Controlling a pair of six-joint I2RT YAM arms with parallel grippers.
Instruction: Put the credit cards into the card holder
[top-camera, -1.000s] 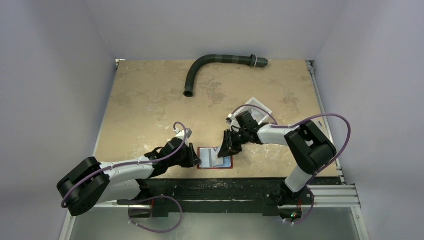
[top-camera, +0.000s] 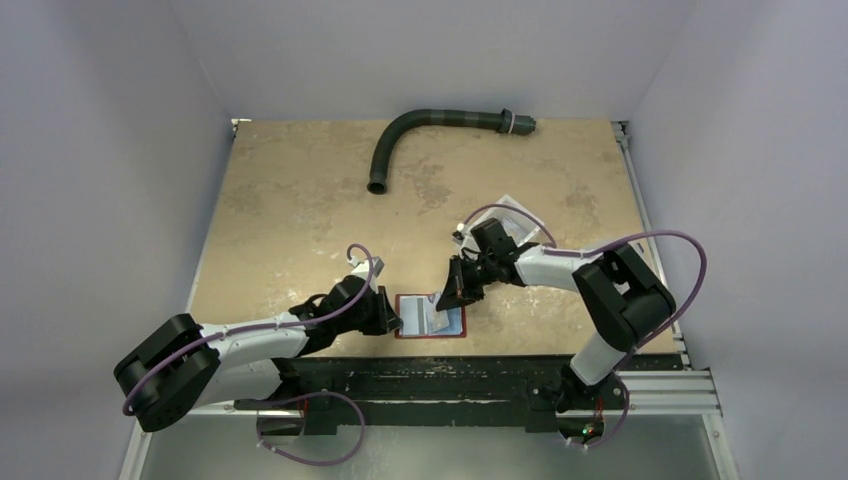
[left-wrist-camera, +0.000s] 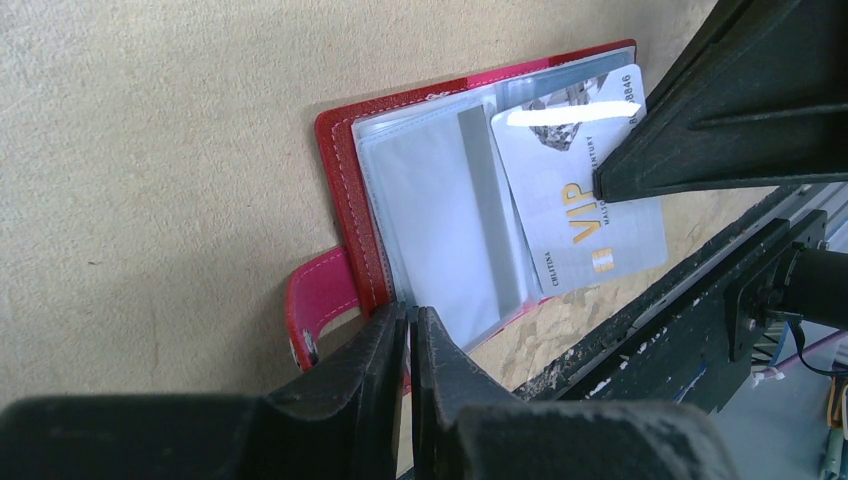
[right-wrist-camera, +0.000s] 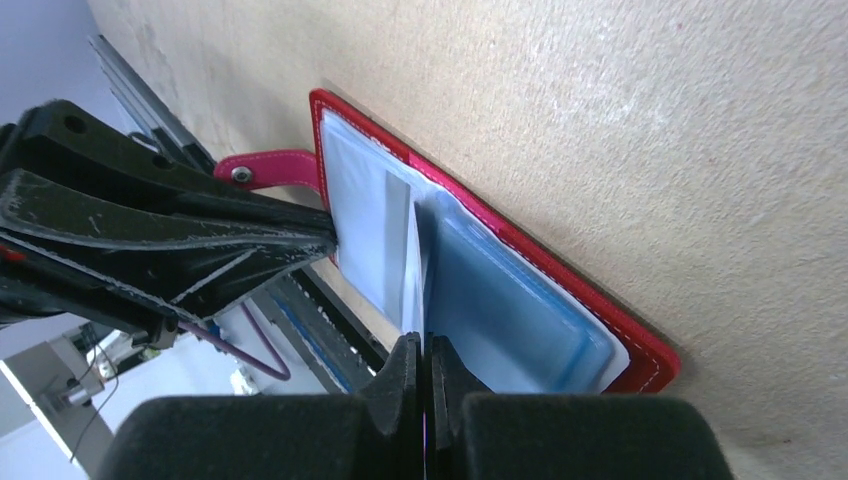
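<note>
The red-edged card holder (top-camera: 410, 315) lies spread out near the table's front edge, its clear sleeves facing up. My right gripper is shut on a white VIP card (left-wrist-camera: 570, 235), held over the holder's right part. Edge-on in the right wrist view, the card (right-wrist-camera: 414, 265) has its far edge by the sleeve opening near the middle strip; whether it is inside cannot be told. At the holder's left border, my left gripper has its fingers almost together, with their tips at the red rim (left-wrist-camera: 368, 250).
A white tray (top-camera: 532, 212) stands behind the right arm, partly hidden by it. A dark green hose (top-camera: 440, 118) curves across the back of the table. A pink strap (left-wrist-camera: 318, 295) sticks out at the holder's left side. Most of the table's left and middle is clear.
My right gripper is near where it was a second ago. The left arm and the holder have stayed put.
</note>
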